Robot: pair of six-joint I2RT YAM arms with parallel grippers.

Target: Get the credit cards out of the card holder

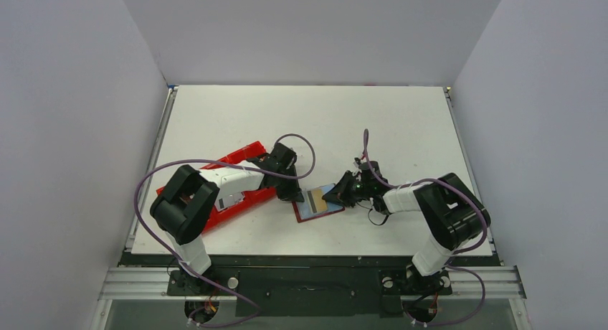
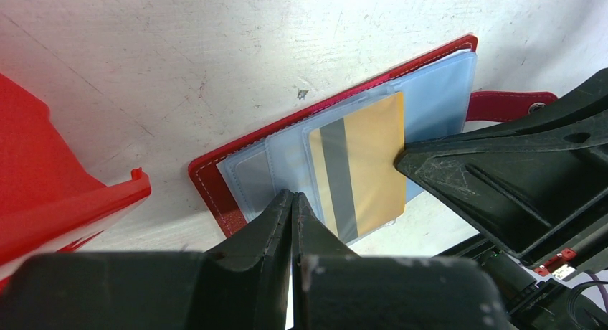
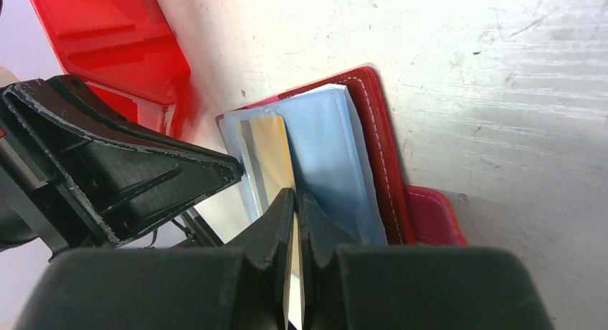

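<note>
The dark red card holder [image 2: 215,186] lies open on the table with blue sleeves [image 2: 437,93] and a tan card with a grey stripe [image 2: 369,165]. My left gripper is shut, its tips on the sleeves at the holder's left end; nothing clearly shows between them. My right gripper is shut, its tips at the tan card's edge beside the blue sleeve [image 3: 326,151]; whether anything thin is between them is unclear. The holder's strap [image 2: 502,104] sticks out to the right.
A red tray [image 1: 247,149] with compartments sits left of the holder, under my left arm. The back and right of the white table [image 1: 323,115] are clear.
</note>
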